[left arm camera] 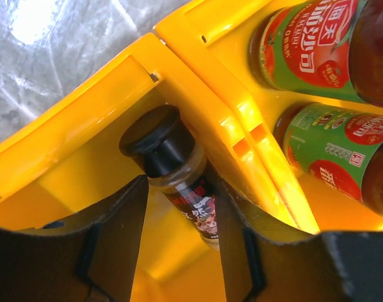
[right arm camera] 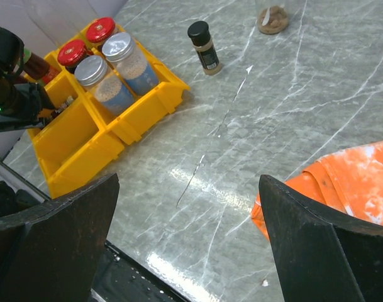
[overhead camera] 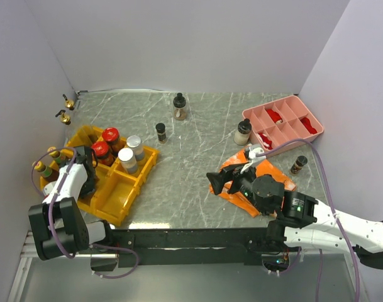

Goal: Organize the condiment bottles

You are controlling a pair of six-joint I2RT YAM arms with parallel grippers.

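In the yellow divided bin [overhead camera: 116,198], red-lidded jars [overhead camera: 111,138], silver-lidded jars [overhead camera: 134,146] and bottles [overhead camera: 45,171] stand in compartments. A small black-capped spice bottle [left arm camera: 188,200] leans in a compartment in the left wrist view. My left gripper is over it, part open, fingers on either side of its lower body; whether they touch it is unclear. My right gripper hangs open and empty above the table beside an orange cloth [right arm camera: 339,189]. Other black-capped bottles stand on the table: one centre [overhead camera: 161,132], one at right [overhead camera: 299,164].
A pink divided tray [overhead camera: 284,129] holds red items at back right. Taller shakers [overhead camera: 180,108] stand on the marble top. The middle of the table is otherwise clear. Walls bound the sides and back.
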